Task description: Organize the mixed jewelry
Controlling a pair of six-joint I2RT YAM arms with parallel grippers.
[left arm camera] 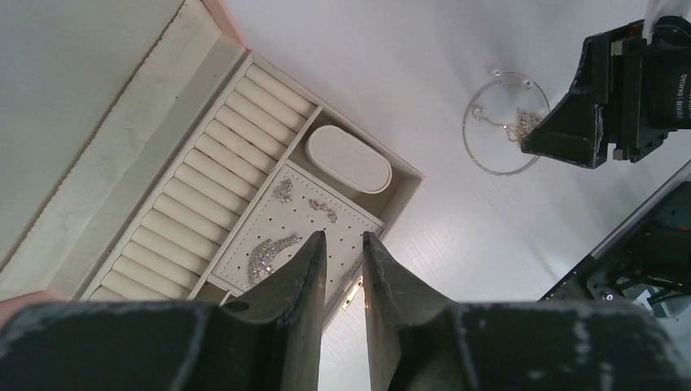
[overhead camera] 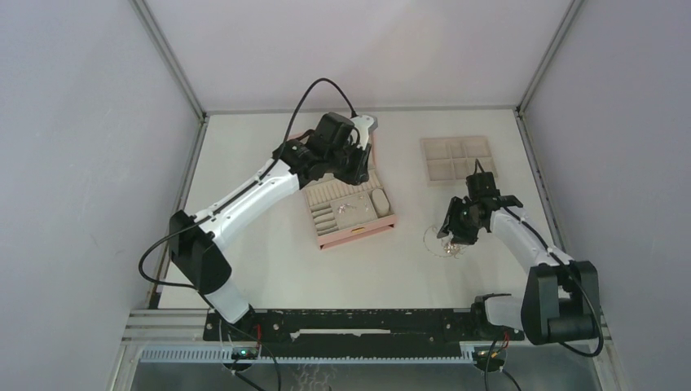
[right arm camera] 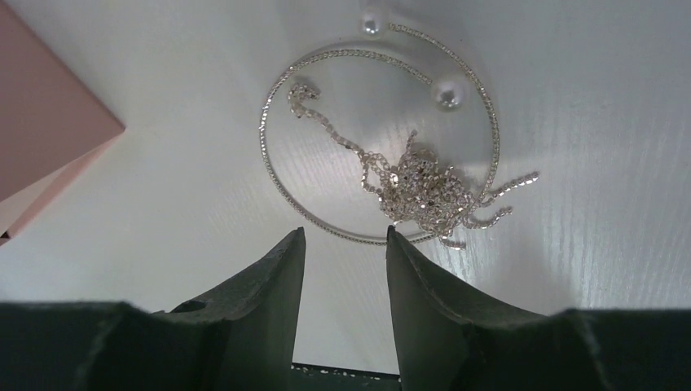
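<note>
A pink jewelry box (overhead camera: 356, 235) stands open near the table's middle, with ring rolls (left arm camera: 206, 171), an oval pad (left arm camera: 349, 159) and a perforated panel (left arm camera: 336, 254). Earrings (left arm camera: 270, 254) and smaller pieces lie on that panel. Above the box is my left gripper, part open with nothing between its fingers. On the table to the right lie a thin round bangle with pearl ends (right arm camera: 269, 155) and, partly inside it, a tangled silver chain (right arm camera: 424, 191). Over these two hovers my right gripper, its fingers apart and empty; in the top view it partly hides them.
An empty beige compartment tray (overhead camera: 440, 171) sits at the back right, behind the right arm. The table (overhead camera: 391, 277) is clear in front of the box and between box and bangle.
</note>
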